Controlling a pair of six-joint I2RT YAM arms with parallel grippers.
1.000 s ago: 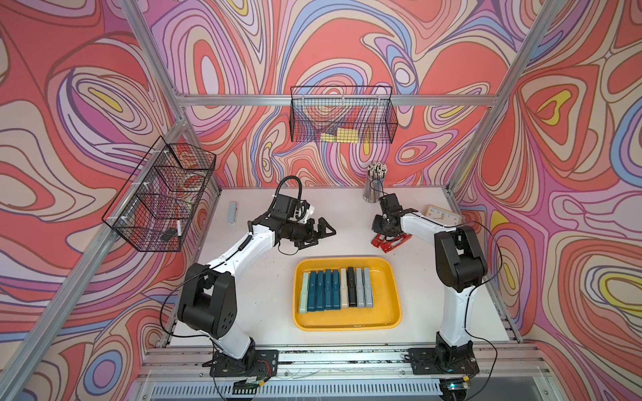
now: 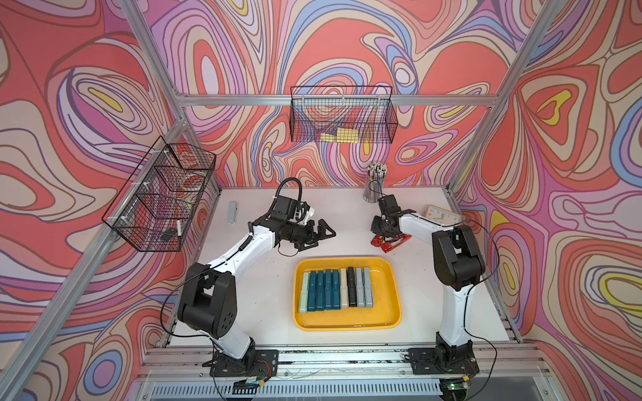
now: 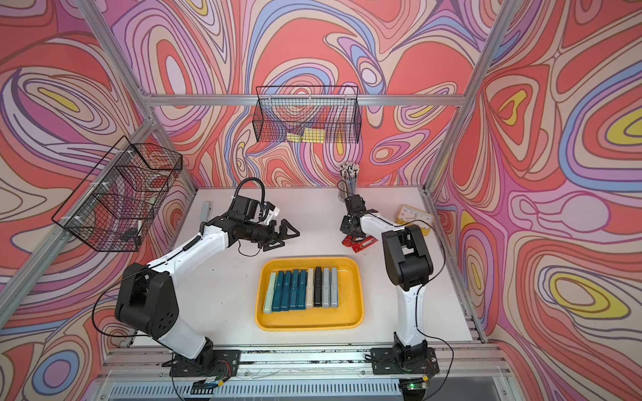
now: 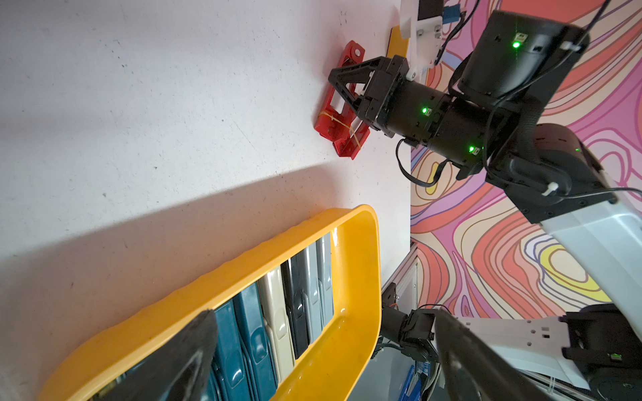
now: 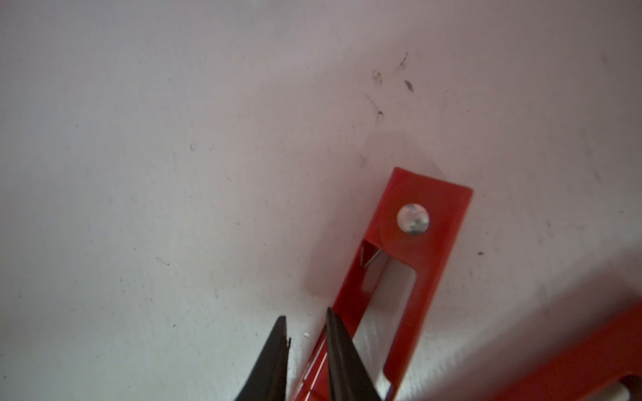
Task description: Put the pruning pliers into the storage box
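Note:
Two red, frame-like tools, apparently the pruning pliers, lie side by side on the white table to the right; a thin tan band crosses one of them in the left wrist view. My right gripper is down over them, its narrow black fingers a small gap apart. One finger overlaps the nearer red tool's long edge, and whether it touches is unclear. The yellow storage box stands at front centre. Left of the tools, my left gripper hangs open and empty behind the box.
A row of blue, beige, black and grey pieces fills much of the box; its right strip is bare. A metal holder with sticks stands behind the right gripper. A pale board lies at right, a grey piece at far left.
My right arm has shifted very slightly downward and to the left over the red tools. The left arm, the tools and the box look unmoved.

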